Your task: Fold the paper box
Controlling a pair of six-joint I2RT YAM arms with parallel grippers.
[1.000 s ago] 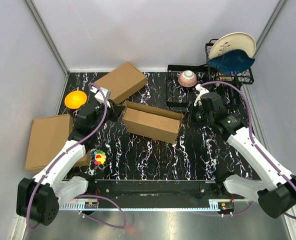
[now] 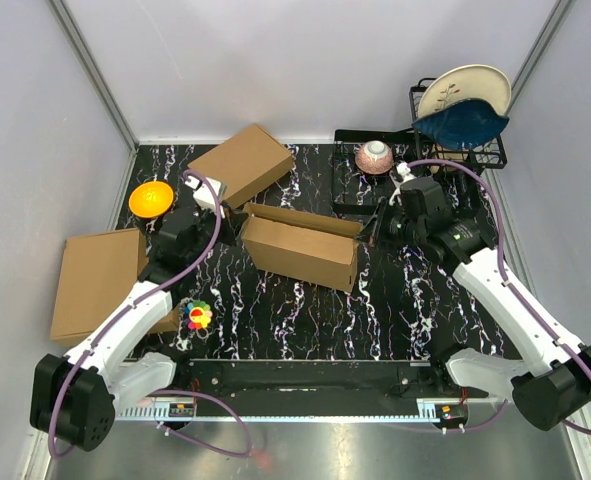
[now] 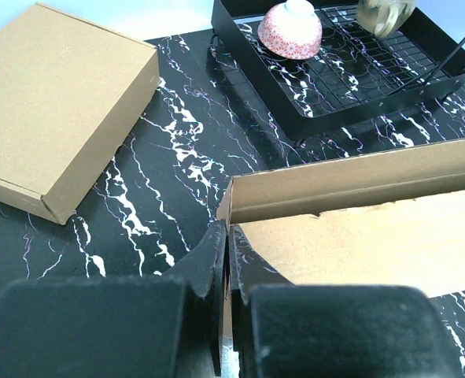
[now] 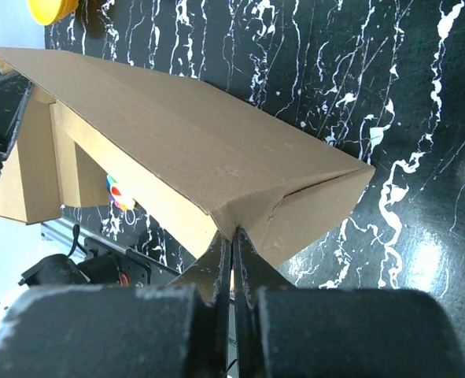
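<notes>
The brown paper box [image 2: 297, 252] stands between my two arms, its long opening facing up and its far wall [image 3: 350, 177] raised behind a cardboard panel [image 3: 374, 240]. At its left end, my left gripper [image 2: 242, 216] is shut on the thin upright cardboard edge, which runs between the fingertips in the left wrist view. My right gripper [image 2: 362, 239] is shut at the opposite end. In the right wrist view its fingertips [image 4: 245, 246] touch the box's corner, where a creased end flap [image 4: 315, 213] folds inward; no cardboard shows clearly between them.
Two more brown boxes lie at the back [image 2: 243, 165] and far left [image 2: 100, 285]. A yellow bowl [image 2: 151, 199] and a flower-shaped toy [image 2: 198, 315] sit near the left arm. The black dish rack [image 2: 350, 208] stands behind the box. Marble surface in front is clear.
The box has shifted slightly left and toward the front, most visibly at its right end. The right gripper has edged left with it, and the left gripper has moved a little.
</notes>
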